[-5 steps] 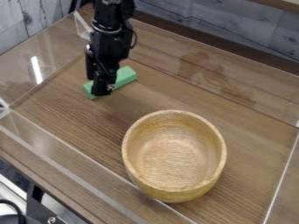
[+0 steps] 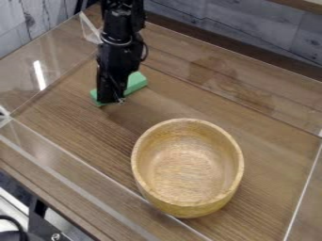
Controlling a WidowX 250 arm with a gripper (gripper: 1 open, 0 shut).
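Note:
The black robot arm comes down from the top of the view, and its gripper (image 2: pixel 111 94) is low over a flat green object (image 2: pixel 135 81), partly covering it. The fingertips are at the object's near-left part, close to the table. Nothing is between the fingers; the gripper looks narrow.
A large round tan bowl (image 2: pixel 187 142) stands at the front right on the wooden table (image 2: pixel 251 75). The right and back of the table are clear. A dark gap and cables show at the lower left edge.
The gripper has moved down onto the green object's left part, hiding more of it, and appears narrower than a second ago. Its fingers closed but missed the green object, and there is nothing between them now. The bowl has not moved.

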